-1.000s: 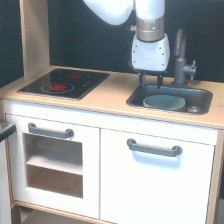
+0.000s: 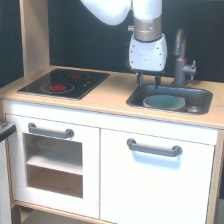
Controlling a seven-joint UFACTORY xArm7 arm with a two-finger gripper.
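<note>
My gripper [image 2: 148,80] points down above the left part of the dark sink [image 2: 201,100] in the toy kitchen counter. Its two dark fingers are apart, and nothing shows between them. A grey-green round dish [image 2: 165,102] lies in the sink basin, below the fingertips and a little to their right. The camera's angle makes the height of the fingers over the dish hard to judge.
A grey faucet [image 2: 181,62] rises behind the sink, close to the right of the gripper. The black stovetop [image 2: 64,83] on the left is bare. Clear wooden counter [image 2: 112,92] lies between stove and sink.
My gripper has shifted slightly to the left, with its fingers still apart. The dish has not visibly moved.
</note>
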